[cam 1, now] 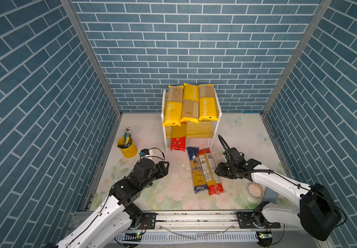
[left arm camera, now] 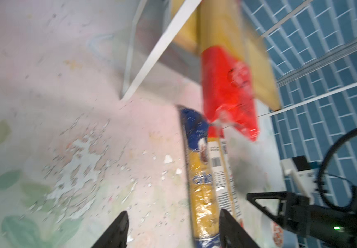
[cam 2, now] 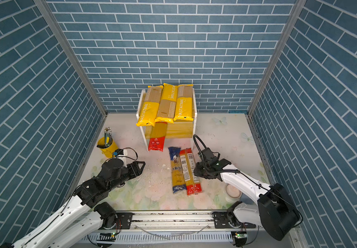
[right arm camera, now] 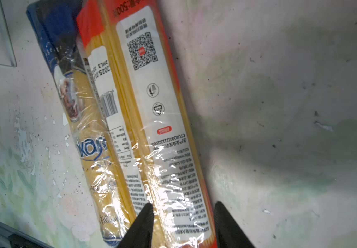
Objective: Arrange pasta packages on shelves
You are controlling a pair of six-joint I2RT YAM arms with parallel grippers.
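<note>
Three yellow Pastatime packages (cam 1: 190, 103) top the white shelf unit (cam 1: 164, 138). A red-ended package (cam 1: 178, 142) lies on its lower shelf, seen blurred in the left wrist view. In front of the unit, a blue-ended package (cam 1: 196, 169) and a red-ended package (cam 1: 209, 171) lie side by side on the table. My left gripper is open, empty, above bare table left of these packages. My right gripper is open over the right-hand edge of the red-ended package on the table, nothing visibly held.
A yellow cup (cam 1: 127, 149) with utensils stands at the left. A round white container (cam 1: 255, 191) sits near the front right. The table (cam 1: 241, 128) is clear right of the shelf.
</note>
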